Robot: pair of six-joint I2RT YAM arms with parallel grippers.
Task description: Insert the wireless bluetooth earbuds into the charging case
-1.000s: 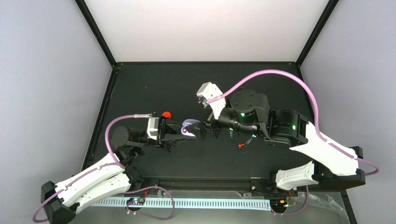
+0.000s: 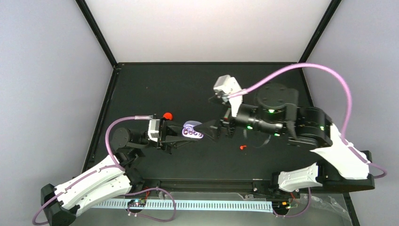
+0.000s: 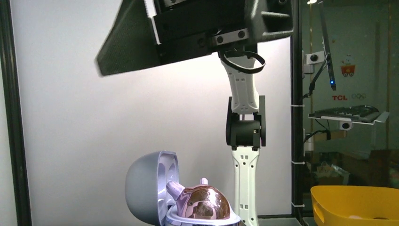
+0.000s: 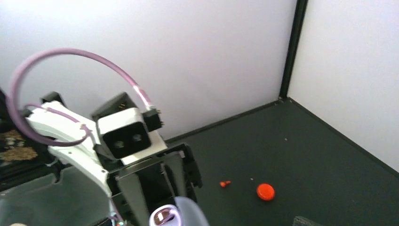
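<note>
My left gripper (image 2: 182, 132) is shut on the pale purple charging case (image 2: 193, 133), held above the table with its lid (image 3: 143, 188) open. In the left wrist view, a shiny coppery-purple earbud (image 3: 204, 202) shows at the case opening. A small second tip stands up behind it; how many earbuds are there and how deep they sit, I cannot tell. My right gripper (image 2: 211, 130) stands open just right of the case. Its dark fingers (image 3: 127, 44) loom above the case in the left wrist view. The right wrist view shows the case (image 4: 164, 216) at its bottom edge.
A round orange-red cap (image 2: 168, 116) lies on the black table behind the left gripper. A smaller orange piece (image 2: 243, 147) lies under the right arm. Otherwise the black table is largely bare, walled at the back and sides.
The right gripper has drawn back to the right, uncovering more of the case. The left arm and case moved slightly and are about where they were.
</note>
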